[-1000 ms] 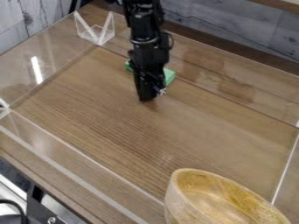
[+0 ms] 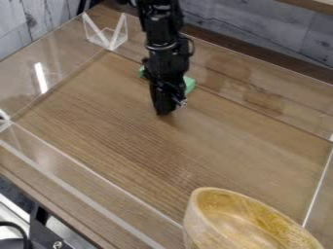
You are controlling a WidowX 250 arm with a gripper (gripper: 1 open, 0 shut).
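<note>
My black arm reaches down from the top centre to the gripper (image 2: pixel 168 101), low over the wooden table (image 2: pixel 117 156). A green object (image 2: pixel 185 82) lies just behind the gripper, partly hidden by it. I cannot tell whether the fingers are open or shut, or whether they touch the green object.
A large yellow container (image 2: pixel 240 219) stands at the bottom right. Clear plastic pieces show at the left edge and at the back left. Black cables lie at the bottom left. The middle and right of the table are otherwise clear.
The gripper has shifted very slightly over the last second. The green object looks to be in about the same place.
</note>
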